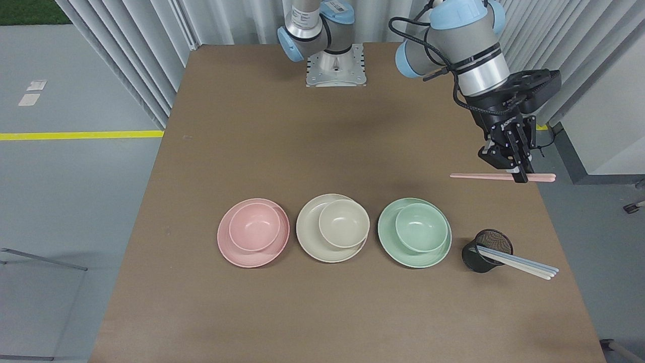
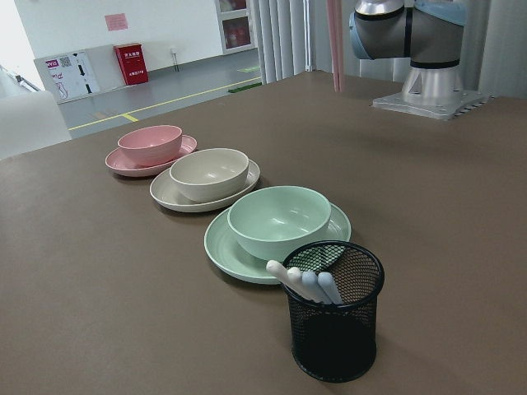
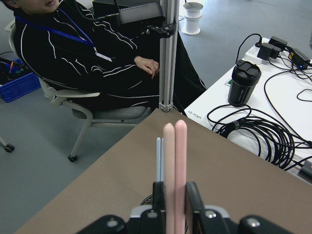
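In the front view my gripper (image 1: pixel 518 175) hangs at the table's right edge, shut on pink chopsticks (image 1: pixel 471 176) held upright, tips down; the wrist view shows the pair (image 3: pixel 179 161) between the fingers. A black mesh cup (image 1: pixel 474 260) stands at the right with white and blue-grey chopsticks (image 1: pixel 532 267) leaning in it. Pink (image 1: pixel 254 224), cream (image 1: pixel 343 221) and green (image 1: pixel 421 225) bowls sit on matching plates in a row. The left view shows only the dangling ends of the pink chopsticks (image 2: pixel 336 37) at the top.
The arm's base (image 1: pixel 335 75) stands at the back of the brown table (image 1: pixel 302 133). The front of the table is clear. The wrist view shows a seated person (image 3: pixel 87 58) and a white side table with cables and a black tumbler (image 3: pixel 242 85) beyond the edge.
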